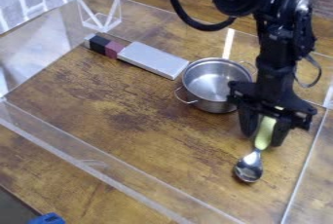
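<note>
My gripper (270, 121) hangs low at the right, right over the pale green handle (266, 131) of a spoon whose steel bowl (248, 170) points toward the front. Whether the fingers touch the handle or have closed around it is unclear. A steel pot (208, 82) sits just left of the gripper, behind the spoon.
A silver bar with a dark red and black end (150, 59) lies at the back left. A clear plastic piece with triangular sides (99, 18) stands near the back corner. The left and front wooden surface (111, 135) is mostly clear. A blue object (46, 219) shows at the bottom left.
</note>
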